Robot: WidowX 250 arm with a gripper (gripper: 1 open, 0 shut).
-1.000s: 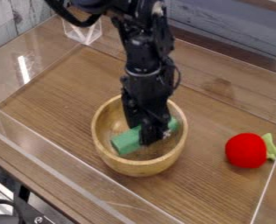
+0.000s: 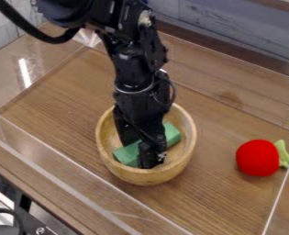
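Observation:
A pale wooden bowl [image 2: 115, 157] stands on the wooden table, with a green block [image 2: 170, 133] lying inside it. My black gripper [image 2: 150, 145] reaches down into the bowl over the middle of the green block, hiding part of it. Its fingertips are dark against the block, and whether they touch or hold it is hard to tell.
A red tomato-like object [image 2: 257, 159] with a green top lies to the right of the bowl. The table [image 2: 55, 115] is clear to the left and behind, except for a transparent container at the back left. A dark cable loops at the upper left.
The gripper has moved lower into the bowl, now covering more of the green block's middle. The tomato-like object is unmoved.

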